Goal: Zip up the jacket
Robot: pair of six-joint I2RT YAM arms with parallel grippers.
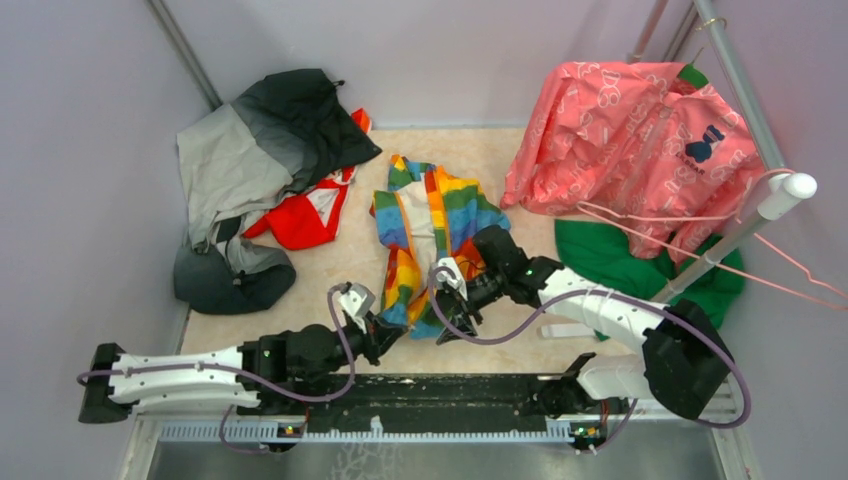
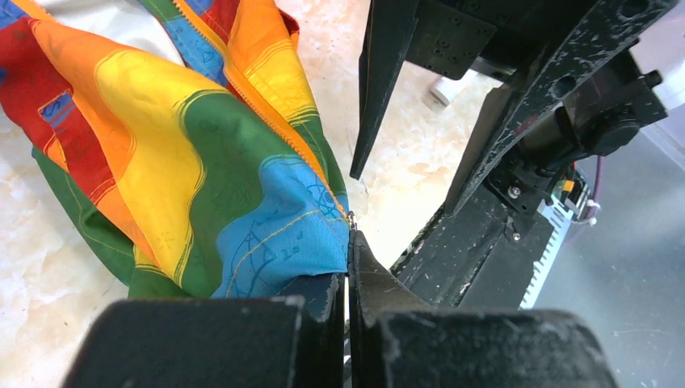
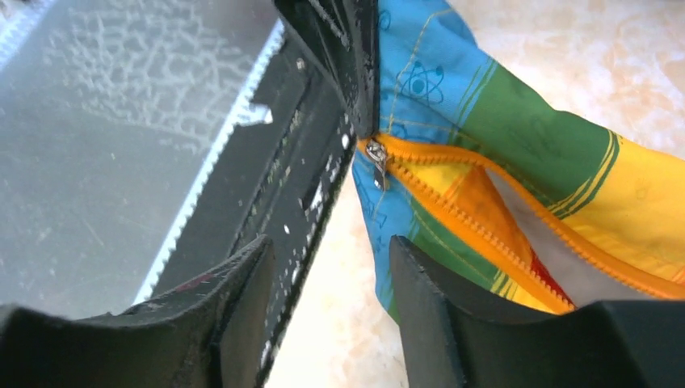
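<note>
The striped jacket (image 1: 460, 210) lies open on the table, its orange zipper (image 2: 266, 109) running to the front hem. My left gripper is shut on the jacket's hem at the zipper's lower end, where a small silver zipper pull (image 3: 380, 166) hangs beside its tips. My right gripper stands open near that end, fingers apart with nothing between them; in the left wrist view its black fingertips hover to the right of the hem.
Grey and red garments (image 1: 240, 160) are piled at the left. A pink jacket (image 1: 620, 140), hangers and a pole stand at the right, over green cloth (image 1: 590, 250). The table's front edge is close to both grippers.
</note>
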